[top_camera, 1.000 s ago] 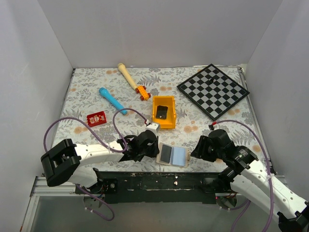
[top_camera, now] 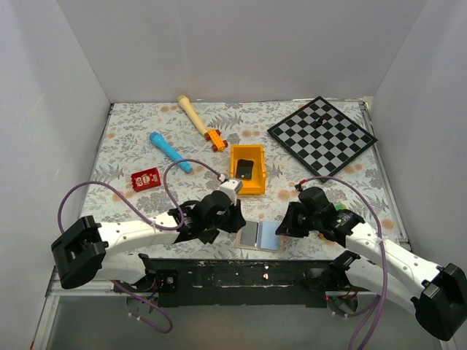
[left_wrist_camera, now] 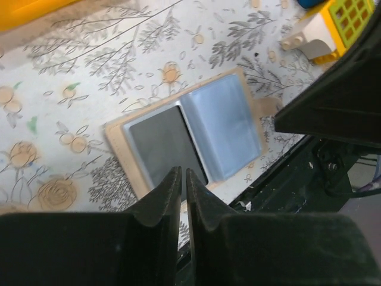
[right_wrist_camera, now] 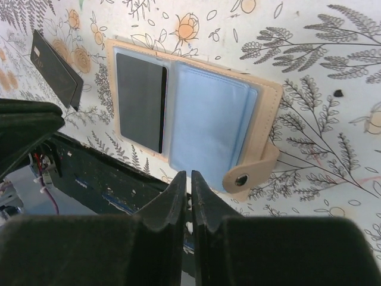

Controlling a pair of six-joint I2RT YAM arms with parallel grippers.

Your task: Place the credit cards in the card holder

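Note:
The card holder lies spread open near the table's front edge. In the right wrist view, its dark panel is on the left, its pale blue panel on the right, and a tan snap strap at the lower right. Just left of and above the holder is my left gripper; a narrow gap shows between its fingertips in the left wrist view. My right gripper hovers by the holder's right edge, fingertips slightly apart and empty. A black card rests left of the holder.
Behind the holder stands an orange bin with a dark item inside. A checkered board lies at the back right, and a red packet at the left. The black table edge runs close in front.
Both grippers have come closer together over the holder's sides, the right one moving left, the left one lately moving right.

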